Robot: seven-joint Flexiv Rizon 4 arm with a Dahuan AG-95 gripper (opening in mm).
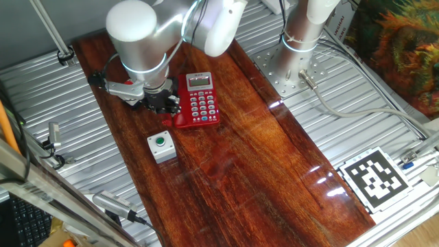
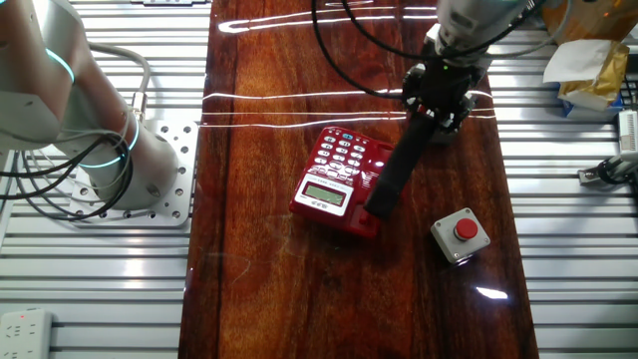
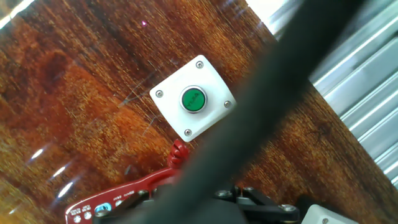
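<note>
A red desk phone [image 1: 200,99] with a grey screen and white keys lies on the wooden table. My gripper [image 1: 164,104] is low at its handset side; in exterior view 2 a long dark bar [image 2: 401,165] runs from the gripper across the phone's edge. In the wrist view a blurred dark bar [image 3: 249,130] crosses the picture and covers part of the gripper, so whether it is open or shut and any hold are hidden. A white box with a green button [image 3: 194,99] lies just beyond. Another box with a red button [image 2: 466,231] is on the gripper's other side.
Bare wooden tabletop [image 1: 240,178] stretches to the front and right. Ribbed metal [image 1: 329,89] surrounds it, with the arm's base [image 1: 291,68] at the right. A black-and-white marker board [image 1: 375,180] lies at the lower right.
</note>
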